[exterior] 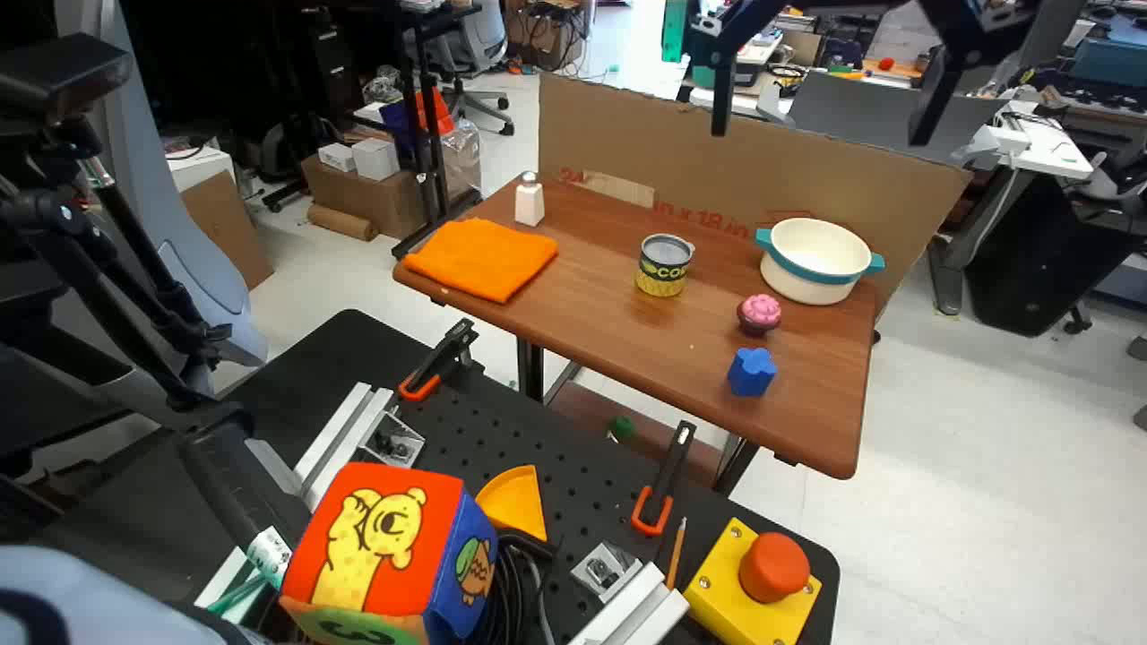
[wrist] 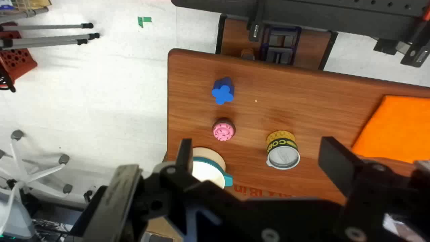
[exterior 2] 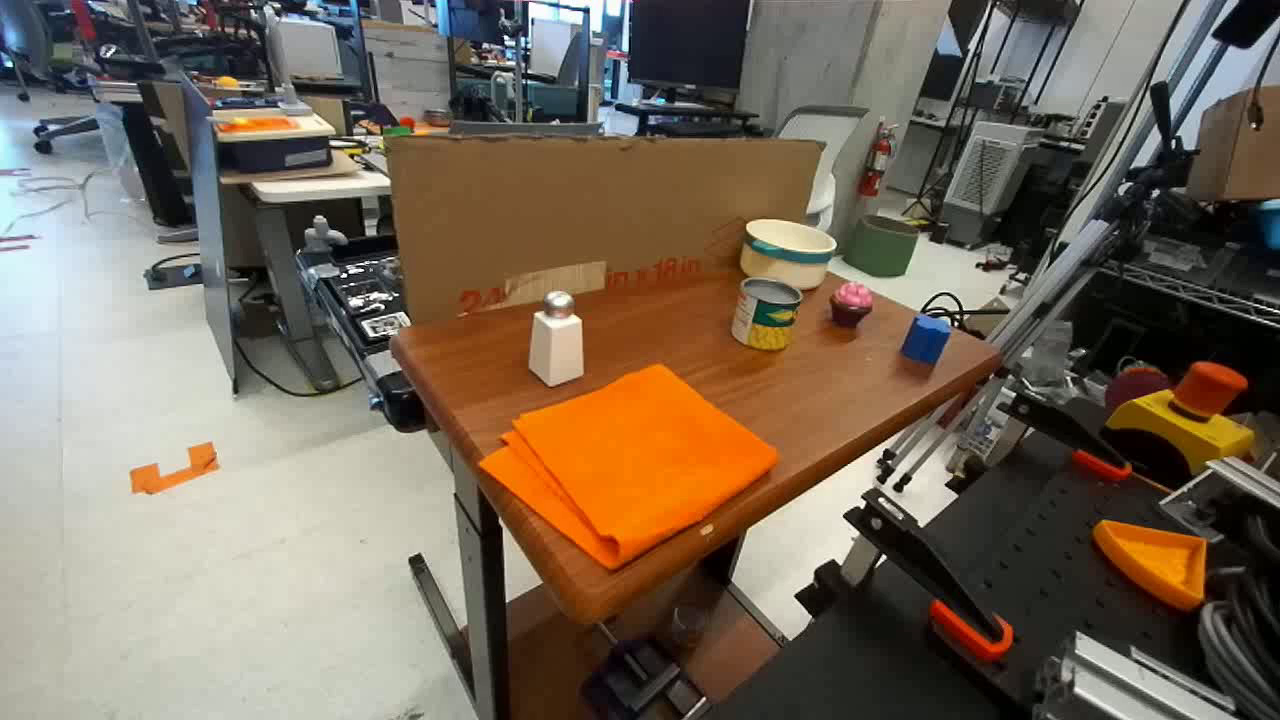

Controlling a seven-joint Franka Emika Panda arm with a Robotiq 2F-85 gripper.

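Note:
High above the wooden table (exterior: 602, 312), my gripper (exterior: 825, 131) hangs open with nothing between its fingers; in the wrist view the gripper spans wide. Below it stand a corn can (exterior: 663, 267), a pink-topped cupcake (exterior: 759, 313), a blue flower-shaped block (exterior: 752, 372) and a cream pot (exterior: 814, 263) with teal handles. A white shaker (exterior 2: 557, 341) with a metal top stands upright near the far left corner. The folded orange cloth (exterior 2: 648, 450) lies flat at that same end. Part of the pot (wrist: 208, 163) is hidden behind the gripper in the wrist view.
A cardboard sheet (exterior 2: 600, 216) rises along the table's back edge. The black pegboard bench (exterior: 581, 451) carries clamps, a picture cube (exterior: 376, 548) and a yellow box with a red button (exterior: 774, 566). Bare wood lies between cloth and can.

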